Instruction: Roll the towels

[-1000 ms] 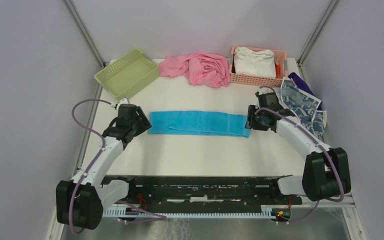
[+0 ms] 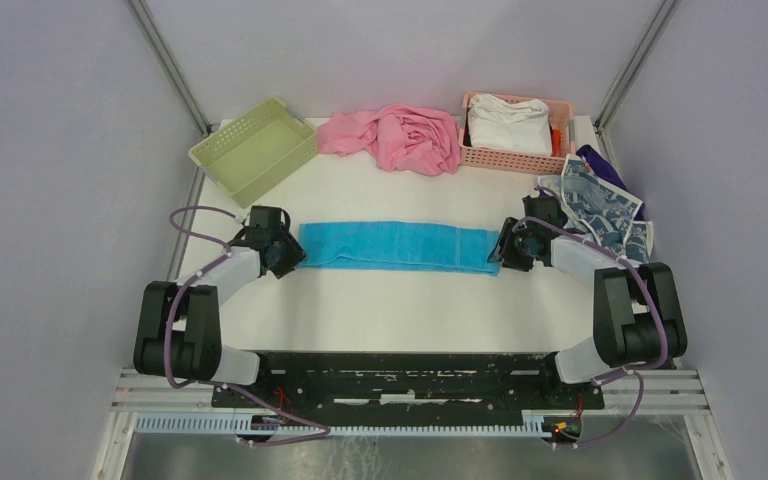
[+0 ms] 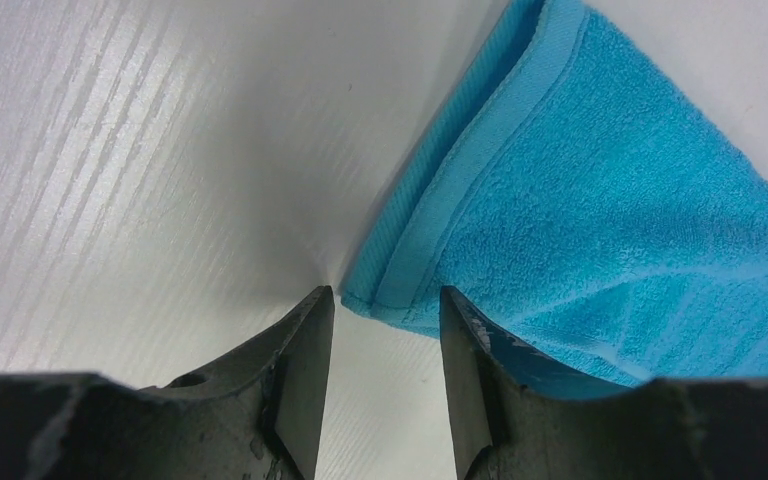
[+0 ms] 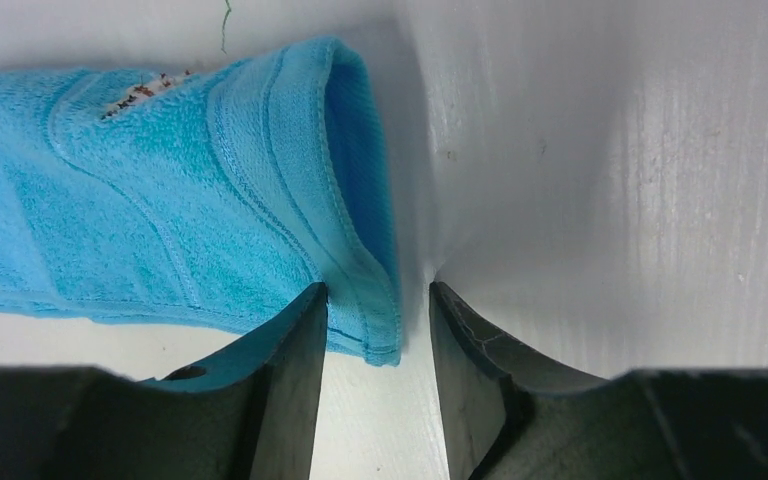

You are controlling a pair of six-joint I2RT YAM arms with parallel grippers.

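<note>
A blue towel (image 2: 400, 245), folded into a long narrow strip, lies across the middle of the table. At its left end is my left gripper (image 2: 295, 262); in the left wrist view the fingertips of that gripper stand apart, one on each side of the towel's near corner (image 3: 400, 290). My right gripper (image 2: 498, 256) is at the other end. The right wrist view shows this gripper open, with the towel's corner (image 4: 375, 335) between its spread fingers. Neither gripper is closed on the cloth.
An empty green basket (image 2: 257, 150) stands at the back left, a crumpled pink towel (image 2: 400, 138) beside it. A pink basket (image 2: 515, 160) holds white cloth (image 2: 508, 125). Patterned cloths (image 2: 600, 208) lie at the right edge. The table's front is clear.
Both arms have lowered toward the towel's ends. The left gripper has moved right and slightly down to the towel's corner; the right one has shifted slightly. The towel looks unmoved.
</note>
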